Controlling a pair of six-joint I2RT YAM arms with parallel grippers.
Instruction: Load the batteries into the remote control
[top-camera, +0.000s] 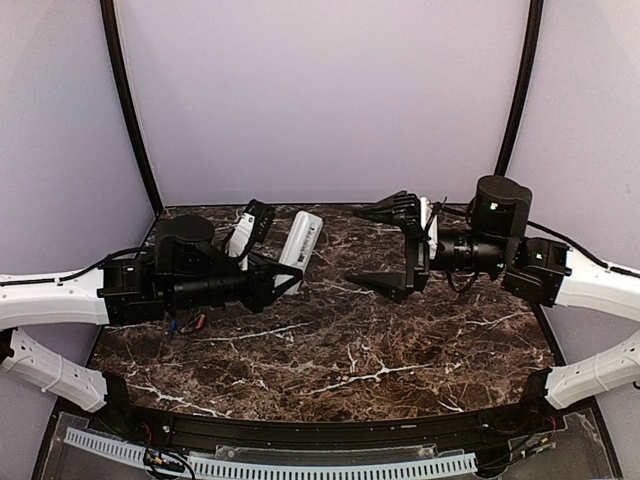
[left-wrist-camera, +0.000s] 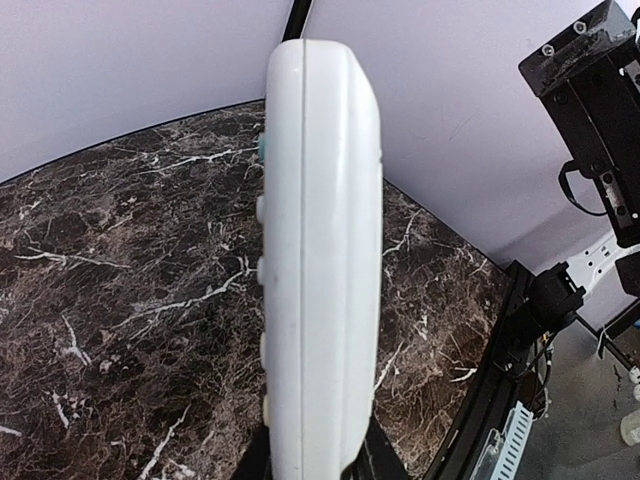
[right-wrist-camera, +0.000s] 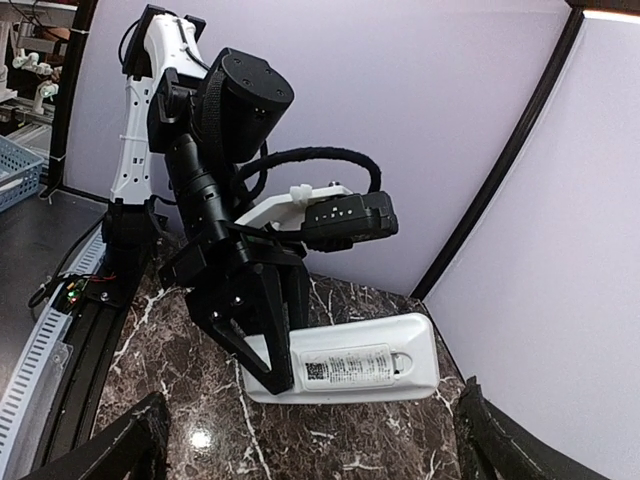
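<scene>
My left gripper (top-camera: 280, 280) is shut on the white remote control (top-camera: 301, 243), holding it raised and tilted in the top view. The remote (left-wrist-camera: 318, 240) fills the middle of the left wrist view, seen along its side. In the right wrist view, the remote (right-wrist-camera: 385, 335) shows a label on the face turned toward my right gripper. That right gripper (top-camera: 365, 245) stands open to the right of the remote, apart from it, nothing between its fingers. Small batteries, blue (top-camera: 172, 325) and orange (top-camera: 200, 320), lie on the table at the left, partly behind the left arm.
The marble table (top-camera: 370, 360) is clear in the middle and front. Pale walls (top-camera: 330, 100) enclose the back and sides. A dark frame edge (top-camera: 330, 424) runs along the front.
</scene>
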